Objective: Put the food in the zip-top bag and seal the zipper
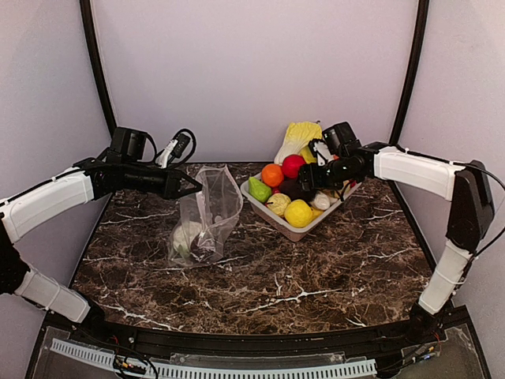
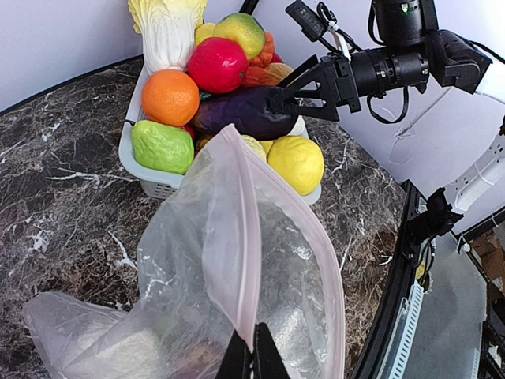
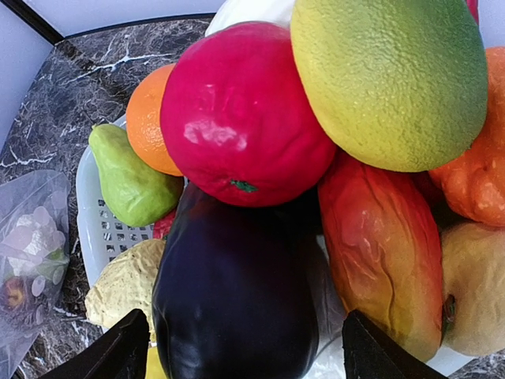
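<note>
A clear zip top bag [image 1: 224, 207] stands with its mouth spread, a pale food item [image 1: 186, 235] showing through its lower part. My left gripper is shut on the pinkish zip edge of the bag [image 2: 251, 260]. In the basket lies a dark eggplant [image 3: 235, 292]. My right gripper is part open, its fingers [image 3: 118, 347] apart on either side of the eggplant's near end; whether they touch it cannot be told. In the left wrist view the right gripper reaches over the eggplant from the right.
The white basket [image 1: 272, 223] is heaped with an orange [image 1: 271, 174], a red tomato-like fruit [image 1: 293, 166], a green pear [image 1: 259, 189], a yellow lemon [image 1: 298, 213] and cabbage [image 1: 298, 140]. Bare marble table [image 1: 276, 276] lies in front.
</note>
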